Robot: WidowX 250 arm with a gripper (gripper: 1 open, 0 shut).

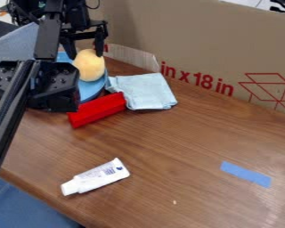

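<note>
My gripper (83,37) is at the upper left, its fingers open just above a round pale yellow object (89,65), which rests on a blue plate or dish (92,87) partly hidden by the black arm. A red box-like object (97,109) lies in front of the plate, and a folded light blue cloth (142,91) is to its right. A white tube (95,176) lies near the front left of the wooden table.
A cardboard wall (210,40) with red printing closes off the back. A strip of blue tape (245,174) is on the right of the table (181,156), whose middle and right are mostly clear.
</note>
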